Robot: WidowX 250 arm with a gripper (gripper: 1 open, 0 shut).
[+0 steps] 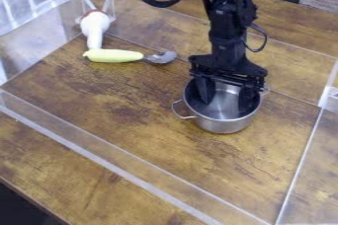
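A steel pot [222, 120] with side handles stands on the wooden table, right of centre. My black gripper [224, 83] reaches down from the top into the upper part of the pot, covering its back rim; whether its fingers touch anything inside is hard to tell.
A white bottle-like object [94, 29] lies at the upper left, with a yellow corn-like object [114, 56] below it and a grey utensil [158, 57] beside that. The near left of the table [93, 150] is clear.
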